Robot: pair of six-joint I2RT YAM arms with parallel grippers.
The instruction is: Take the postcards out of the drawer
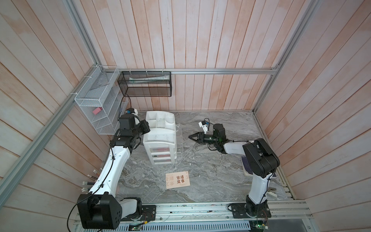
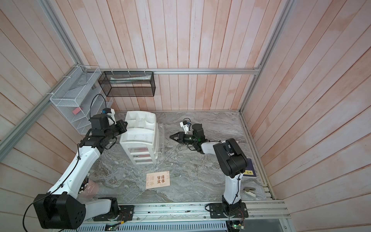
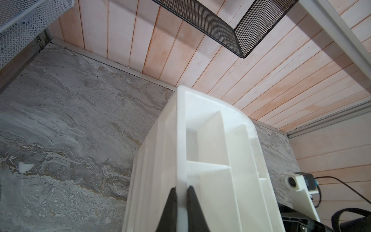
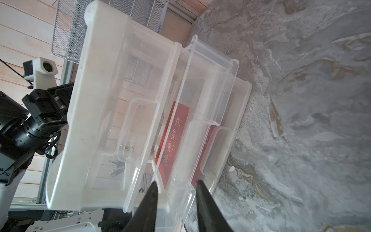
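A white cabinet with clear drawers stands left of centre. My left gripper is shut on its upper side rim. In the right wrist view, a clear drawer juts from the cabinet, with a red card lying inside. More red shows in the drawer beneath, partly hidden. My right gripper faces the drawers with its fingers parted and nothing visible held between them. Both top views show it short of the drawer fronts. A beige postcard with dark characters lies flat on the table in front of the cabinet.
A black mesh basket hangs on the back wall. White wire racks hang at the left. The marbled table is mostly bare right of the postcard. A dark booklet lies at the right edge.
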